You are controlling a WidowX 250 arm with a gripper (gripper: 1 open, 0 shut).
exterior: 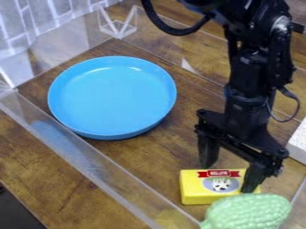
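Observation:
My black gripper [233, 152] hangs over a yellow box [198, 188] with a red label, its fingers apart and their lower tips by the box's upper side and right end. Whether they touch it I cannot tell. A blue plate [110, 94] lies left of the arm. A green bumpy object [245, 215], like a bitter melon, lies just below the box at the front.
A white object [298, 143] sits at the right edge. A clear plastic wall [96, 174] runs diagonally along the lower left. Bare wooden table shows between the plate and the box.

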